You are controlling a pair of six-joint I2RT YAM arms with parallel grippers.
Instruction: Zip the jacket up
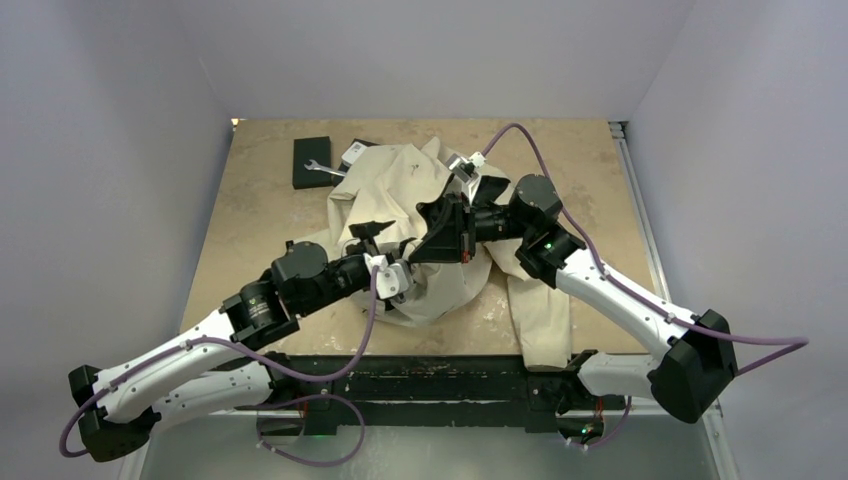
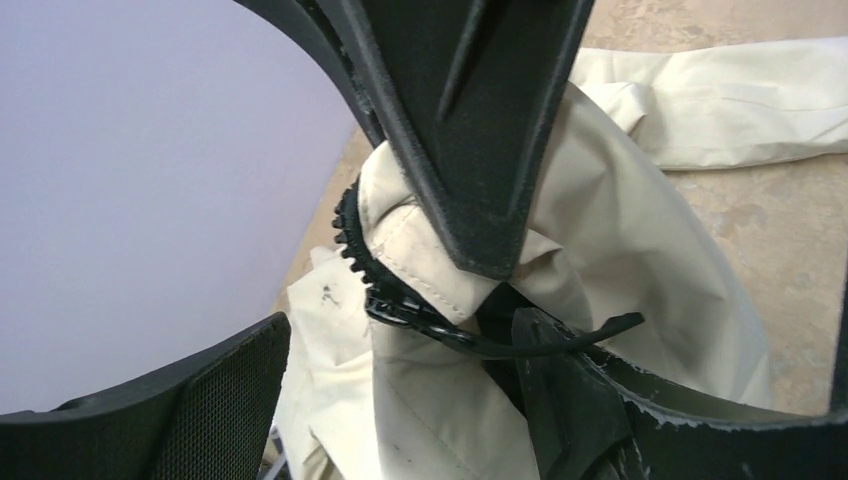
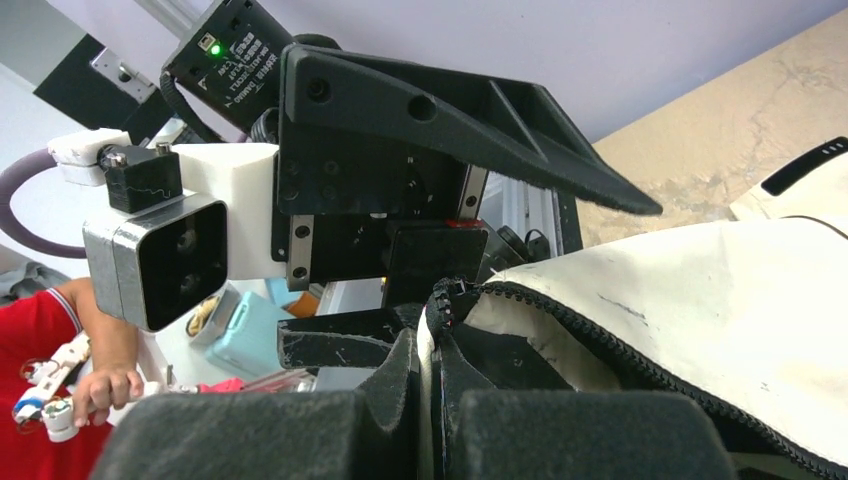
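The cream jacket [image 1: 380,190] lies bunched mid-table, both grippers meeting over its front. In the left wrist view its black zipper teeth [image 2: 355,235] run to a slider [image 2: 390,305] with a long black pull [image 2: 530,348]. My left gripper stands open around slider and pull, its tips at either side. My right gripper is shut on the jacket's zipper edge, a thin cream strip topped with black teeth, in the right wrist view; the zipper [image 3: 640,365] runs from there toward the lower right.
A dark box [image 1: 311,150] with a wrench [image 1: 325,170] on it lies at the back left. The table [image 1: 600,170] is bare along both sides. The two wrist assemblies are very close together. A person [image 3: 50,430] appears beyond the table in the right wrist view.
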